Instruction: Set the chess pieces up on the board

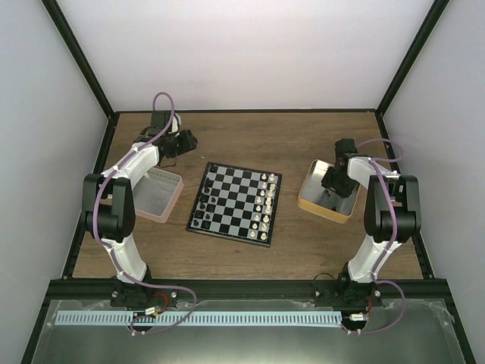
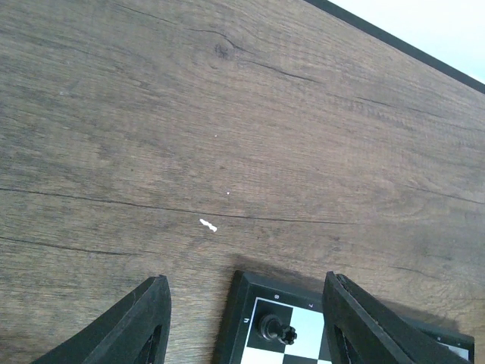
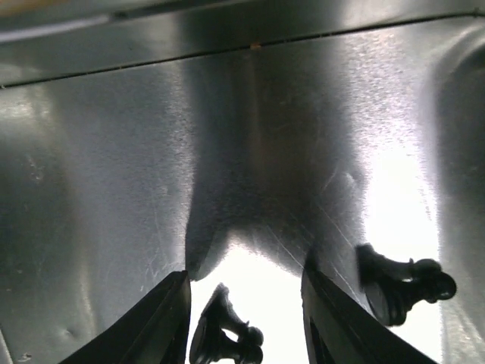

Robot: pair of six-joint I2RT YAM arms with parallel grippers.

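The chessboard (image 1: pixel 235 197) holds white pieces along its right side and black pieces along its left; a black piece (image 2: pixel 274 327) stands in its far corner in the left wrist view. My right gripper is open inside the tan-rimmed bin (image 1: pixel 317 208), low over the metal floor. A black piece (image 3: pixel 226 341) lies below and between its fingers, not held, and another (image 3: pixel 402 292) lies to the right. My left gripper is open above the table left of the board's far end, nothing between its fingers.
A pink-rimmed bin (image 1: pixel 157 196), empty where visible, sits left of the board, partly under the left arm. The wooden table (image 1: pixel 235 136) is clear behind the board.
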